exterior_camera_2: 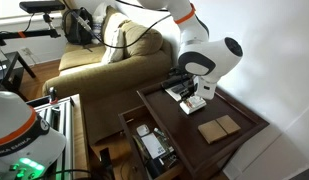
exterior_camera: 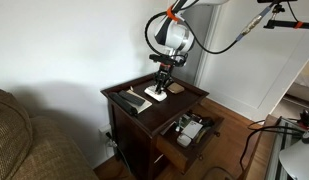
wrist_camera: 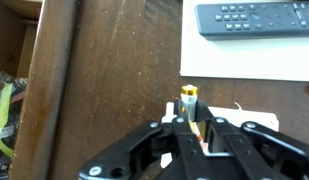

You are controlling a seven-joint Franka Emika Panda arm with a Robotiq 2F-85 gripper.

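A slim white stick-like object with an orange-yellow end (wrist_camera: 189, 91), perhaps a marker, stands between the fingers of my gripper, which is shut on it. Beneath the gripper lies a flat white object (wrist_camera: 256, 119) on the dark cabinet top, partly hidden by the fingers. In the first exterior view the gripper (exterior_camera: 162, 84) is low over that white object (exterior_camera: 153, 93). The second exterior view also has the gripper (exterior_camera_2: 194, 92) just above the white piece (exterior_camera_2: 197, 104); the held item is too small to make out there.
A dark remote (wrist_camera: 256, 19) rests on a white sheet or book (wrist_camera: 244, 58) beside the gripper. Brown square pieces (exterior_camera_2: 219, 128) lie elsewhere on the top. An open drawer (exterior_camera_2: 152, 146) with assorted items juts from the cabinet. The cabinet top (wrist_camera: 114, 80) has bare room between.
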